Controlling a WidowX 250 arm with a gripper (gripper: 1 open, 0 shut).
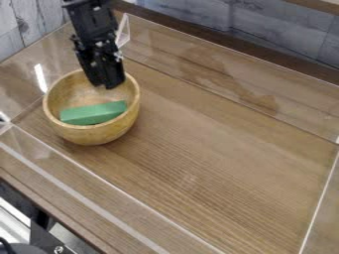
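A round wooden bowl (125, 127) sits on the left side of the table, holding a green block (93, 114) lying at a slant near its front. Above the bowl, at its back right part, my black gripper (109, 73) hangs pointing down, its fingers apart with nothing seen between them. The fingertips are small and dark, so their exact height over the bowl is unclear.
The wooden table (225, 169) is bare and clear to the right and in front. Pale edges border it at the left and the right.
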